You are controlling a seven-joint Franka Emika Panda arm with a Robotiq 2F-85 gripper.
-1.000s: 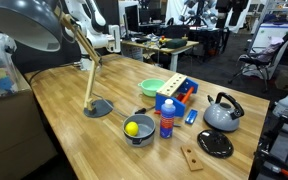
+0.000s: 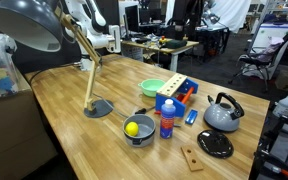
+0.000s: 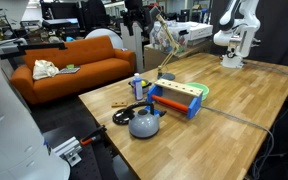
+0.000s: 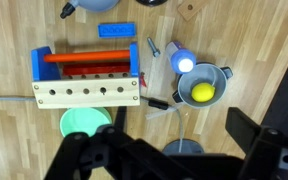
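My gripper stands open high above the table, its two dark fingers wide apart with nothing between them. Below it in the wrist view is a wooden toolbox (image 4: 87, 93) with blue ends and a red bar. To its right are a blue bottle (image 4: 184, 62) with a white cap and a grey pot (image 4: 224, 76) holding a yellow ball (image 4: 203, 91). A green bowl (image 4: 76, 121) shows under the toolbox, partly hidden by the gripper. A blue block (image 4: 114, 30) and a small metal bolt (image 4: 153, 47) lie loose near the toolbox.
A grey kettle (image 2: 222, 114), a black disc (image 2: 215, 144) and a flat wooden piece (image 2: 191, 157) are near the table's right side. A desk lamp (image 2: 89, 85) rises beside the pot and arches over the table. The table's left front (image 2: 84, 160) is clear.
High up in exterior view 1, the arm's end has stayed in place. The things on the table have not moved.
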